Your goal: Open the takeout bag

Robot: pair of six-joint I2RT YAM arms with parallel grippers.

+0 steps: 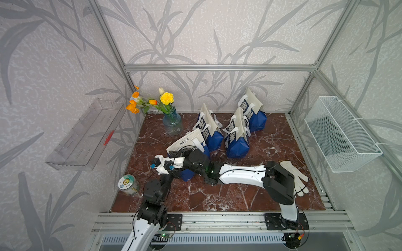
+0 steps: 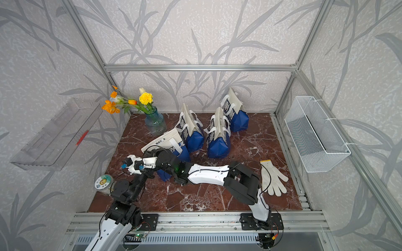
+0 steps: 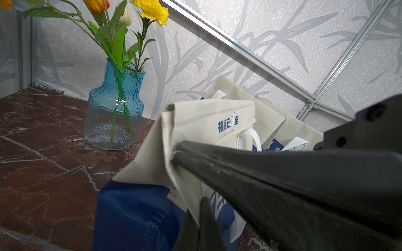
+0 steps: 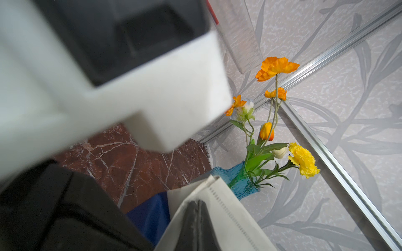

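Observation:
The takeout bag (image 3: 138, 213), blue below with a cream top, stands at the front left of the group. Its cream upper part is folded over in the left wrist view, and the arms partly hide it from above. My left gripper is shut low on that view, with a drooping cream edge of the bag running down between its fingers. Higher up, my right gripper reaches in from the right and is shut. Its tips touch the cream cloth near the top corner; whether any cloth is between them cannot be told.
Several similar bags (image 1: 237, 144) stand behind and to the right. A glass vase of flowers (image 1: 172, 122) is at the back left, a lidded jar (image 1: 128, 184) at the front left. A white glove (image 1: 298, 179) lies right. Clear tabletop lies front centre.

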